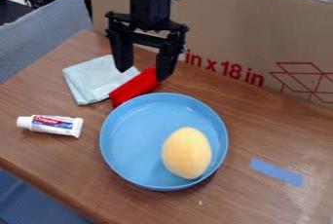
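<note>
My black gripper (pixel 143 60) hangs at the top centre, its two fingers spread wide above a red object (pixel 134 89), with nothing visible held between them. The red object lies on the wooden table behind a blue plate (pixel 130 140). A pale yellow oval object (pixel 186 155) rests on the plate's right side. A folded light blue cloth (pixel 92 78) lies left of the red object, and a toothpaste tube (pixel 50 125) lies at the left.
A cardboard box (pixel 274 53) stands along the back. A strip of blue tape (pixel 276 172) is on the table (pixel 260 130) at the right, where the surface is otherwise clear. A grey padded edge borders the left.
</note>
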